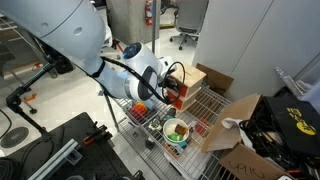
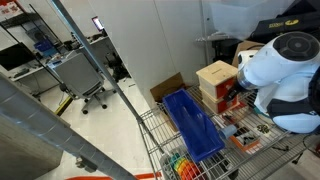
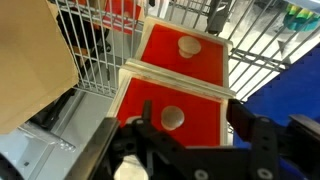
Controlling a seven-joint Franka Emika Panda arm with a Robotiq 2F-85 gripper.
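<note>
A light wooden box with red drawer fronts stands at the back of the wire rack. In the wrist view, two red panels with pale wooden edges show: a nearer red front with a round knob, and another red panel with its own knob beyond. My gripper faces the nearer front, its dark fingers apart on either side of the knob. I cannot tell whether either finger touches the front. In exterior view 2, my arm partly covers the box.
A blue bin lies beside the box. On the wire rack are a bowl and several small coloured items. An open cardboard box and a black case take up the right side.
</note>
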